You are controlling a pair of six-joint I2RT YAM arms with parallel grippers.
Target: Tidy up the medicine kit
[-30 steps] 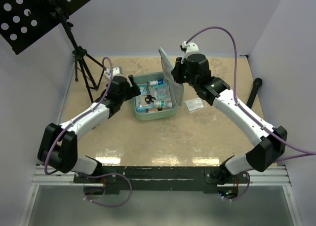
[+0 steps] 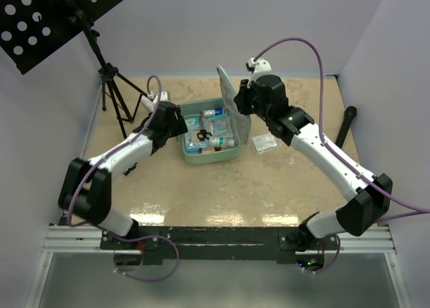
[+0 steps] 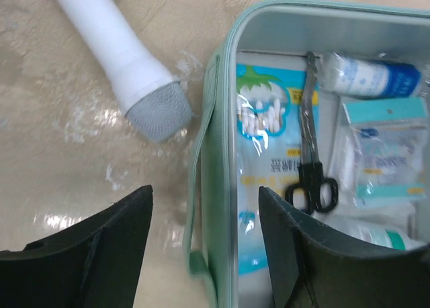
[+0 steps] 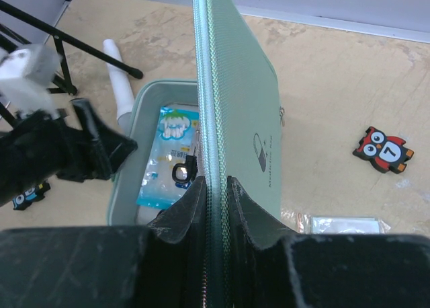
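Note:
The pale green medicine box (image 2: 211, 158) stands unlatched in the middle of the table, its lid (image 2: 230, 96) held upright on the right side. My right gripper is shut on the lid's edge. At the box's left wall (image 3: 218, 153), my left gripper has its fingers apart on either side, with a gap to the wall visible on the outer side. Inside lie black scissors (image 3: 312, 180), a cotton swab pack (image 3: 265, 120), a blue-capped bottle (image 3: 369, 77), a clear pouch (image 3: 390, 146) and a green-banded roll or bottle (image 2: 222, 142).
A white cylinder with a grey end (image 3: 144, 86) lies left of the box, near the black tripod (image 2: 111, 72). Right of the lid are a clear packet (image 2: 264, 142) and an owl-shaped piece (image 4: 383, 149). The table's front is bare.
The left arm has shifted slightly from a second ago, blurred now. Right arm and lid have barely moved.

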